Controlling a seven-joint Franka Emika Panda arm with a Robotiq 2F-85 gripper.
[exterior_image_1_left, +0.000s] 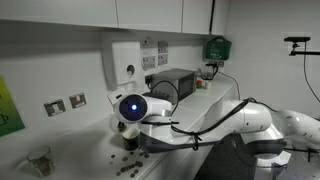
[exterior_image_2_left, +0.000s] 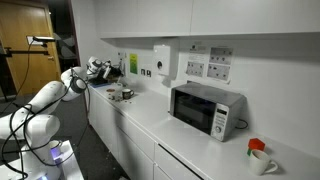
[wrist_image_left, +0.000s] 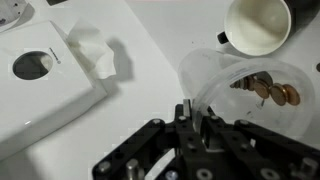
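Observation:
In the wrist view a clear plastic cup (wrist_image_left: 225, 75) tilts across the right half, with several copper coins (wrist_image_left: 270, 88) lying inside it. My gripper is shut on its near rim. A cream mug with dark edging (wrist_image_left: 258, 22) stands just beyond the cup at the top right. In exterior view 1 the arm's head hides most of my gripper (exterior_image_1_left: 118, 101), which is above the counter near a dark-and-light mug (exterior_image_1_left: 131, 138). Small coin-like discs (exterior_image_1_left: 133, 166) lie scattered on the counter there.
A white tissue box (wrist_image_left: 45, 75) with a tissue sticking out is at the left of the wrist view. A clear glass tumbler (exterior_image_1_left: 40, 160) stands farther left on the counter. The microwave (exterior_image_2_left: 205, 110) is against the wall, with bare counter (exterior_image_2_left: 165, 130) before it.

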